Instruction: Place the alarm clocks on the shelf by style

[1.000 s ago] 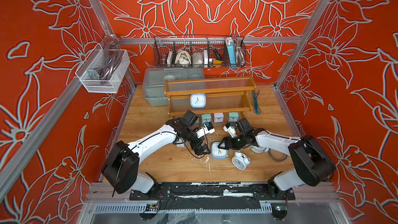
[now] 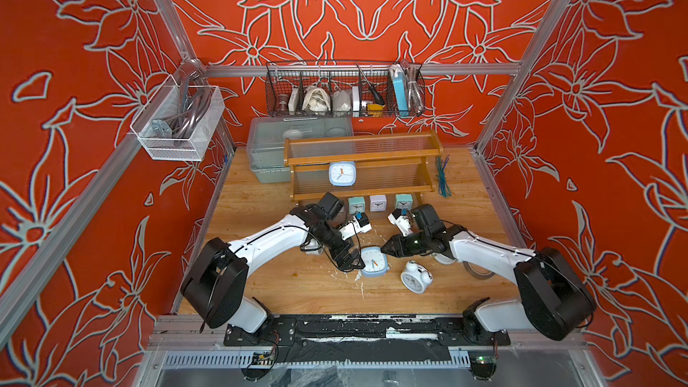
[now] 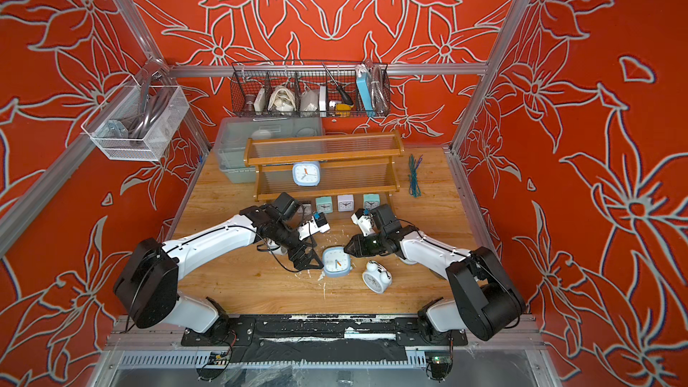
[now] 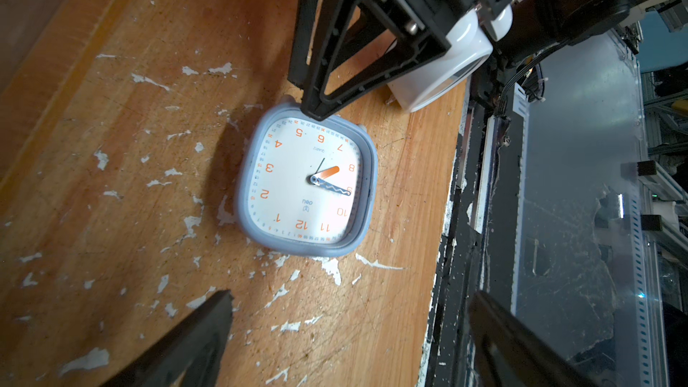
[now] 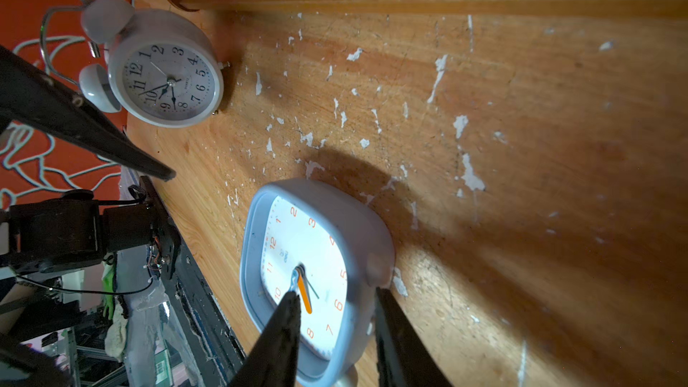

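A blue-rimmed square clock (image 2: 374, 262) lies face up on the table between my two grippers. My right gripper is partly open, its fingers spread either side of the clock's near edge; in the left wrist view a fingertip reaches the rim. My left gripper is wide open and empty, just left of that clock. On the wooden shelf (image 2: 362, 192) stands a matching blue-rimmed clock (image 2: 342, 173). Small mint clocks (image 2: 357, 205) (image 2: 403, 202) flank a lilac clock (image 2: 377, 202) at its front. A white twin-bell clock (image 2: 415, 277) rests near the front.
Another white twin-bell clock (image 5: 172, 84) stands by the left arm, mostly hidden from above. A white round object (image 2: 444, 258) and a ring (image 2: 478, 271) sit by the right arm. A clear bin (image 2: 266, 150) is behind the shelf's left end. The table's front left is clear.
The blue-rimmed clock on the table has slid slightly left and turned a little, close to my right gripper. The right forearm has shifted outward; the left arm has barely moved.
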